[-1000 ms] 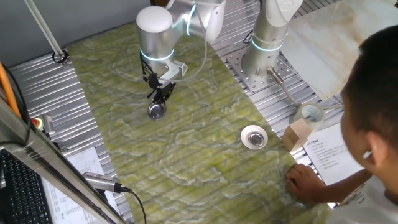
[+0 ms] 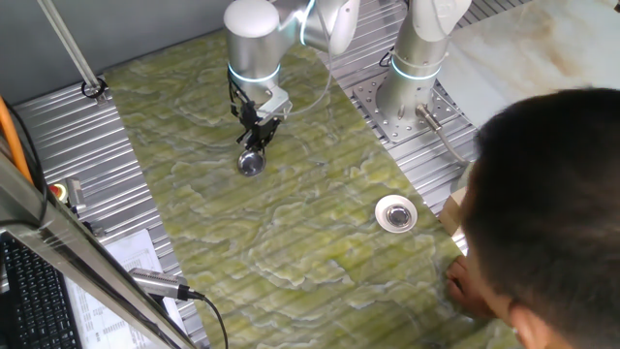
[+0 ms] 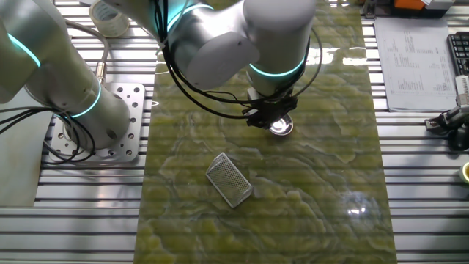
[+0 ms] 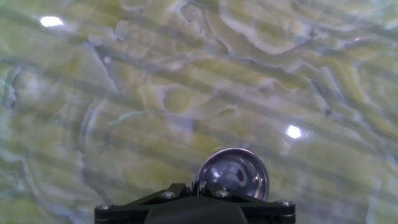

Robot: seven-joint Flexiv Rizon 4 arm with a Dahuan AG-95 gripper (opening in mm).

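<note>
A small shiny round metal bowl (image 2: 251, 162) hangs at the tips of my gripper (image 2: 256, 143), over the green marbled tabletop. In the wrist view, the fingers of my gripper are close together at the left edge of the metal bowl (image 4: 233, 175), shut on it; the exact contact is hard to see. The bowl's front part is hidden behind the black finger linkage. Exterior view 2 shows the metal bowl (image 3: 281, 125) just beside my dark gripper (image 3: 265, 116).
A white dish (image 2: 396, 213) with a metal piece inside sits toward the table's right side. In exterior view 2, a perforated metal grater (image 3: 229, 180) lies on the tabletop. A person's hand (image 2: 467, 287) rests on the right edge. My own arm's base (image 2: 402, 102) stands beyond.
My gripper and the metal bowl have moved together slightly right and toward the back in exterior view 1. The person's head has leaned in leftward over the table edge.
</note>
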